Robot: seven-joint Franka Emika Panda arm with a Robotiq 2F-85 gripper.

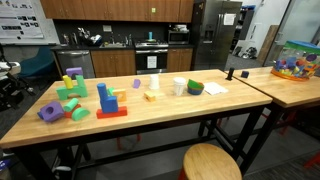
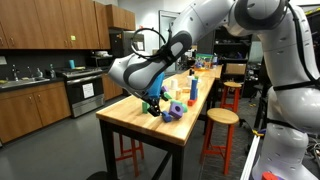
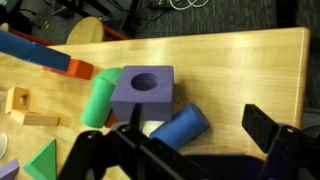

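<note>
My gripper stands open, its two dark fingers wide apart over the wooden table. Between and beyond them a dark blue cylinder (image 3: 184,127) lies on the tabletop; nothing visible is gripped. A purple block with a round hole (image 3: 146,82) sits just beyond the cylinder, and a green cylinder (image 3: 101,98) lies to its left. In exterior view 1 the purple piece (image 1: 51,112) is near the table's left end. The arm shows only partly at that view's left edge. Exterior view 2 has the gripper (image 2: 155,104) above the near table end.
Blue blocks (image 1: 112,103) stand at a red block (image 1: 112,113), close to green blocks (image 1: 72,90). White cups (image 1: 179,86) and a green bowl (image 1: 195,87) sit farther right. A stool (image 1: 211,162) is in front; the table's right part is largely clear.
</note>
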